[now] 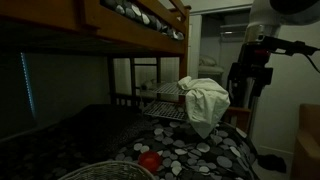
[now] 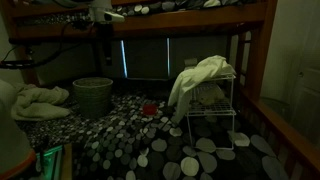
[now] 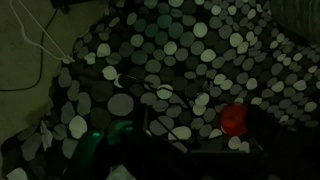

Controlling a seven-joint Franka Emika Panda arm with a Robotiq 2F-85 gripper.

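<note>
High on the right in exterior view 1, my gripper (image 1: pixel 250 88) hangs in the air, dark against the doorway. A white cloth (image 1: pixel 206 102) drapes over a wire rack (image 1: pixel 165 110) standing on the bed; in exterior view 2 the cloth (image 2: pixel 199 74) covers the rack's top and one side. A small red object (image 1: pixel 150 160) lies on the dotted bedspread, and the wrist view shows the same red object (image 3: pixel 233 120) right of centre. My gripper is well apart from all of these. The picture is too dark to show how its fingers stand.
A woven basket (image 2: pixel 92 96) stands on the bed beside the red object. Another pale cloth (image 2: pixel 40 102) lies at the far left. The upper bunk (image 1: pixel 110 28) overhangs the bed. Bare dotted bedspread (image 2: pixel 130 150) spreads in front of the rack.
</note>
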